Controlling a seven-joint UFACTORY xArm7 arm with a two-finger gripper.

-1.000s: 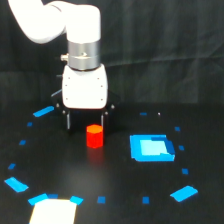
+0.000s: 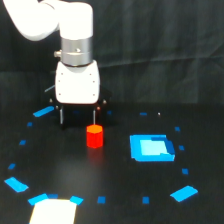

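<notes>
A small red block (image 2: pixel 94 136) stands upright on the dark table, left of the middle of the camera view. My white gripper (image 2: pixel 79 119) hangs over the table at the upper left, pointing down. Its dark, thin fingers are hard to make out against the black background, but they stand apart, so it looks open. The block shows in full, in front of and below the right-hand finger, and I see nothing held. Whether the block touches that finger cannot be told from here.
To the right lies a blue square with a pale centre (image 2: pixel 153 148). Blue tape strips (image 2: pixel 184 193) and several small blue marks dot the table. A pale square (image 2: pixel 53 211) is at the front left edge. Open table lies between these.
My gripper has shifted left and slightly up in the view. The red block has stayed where it was.
</notes>
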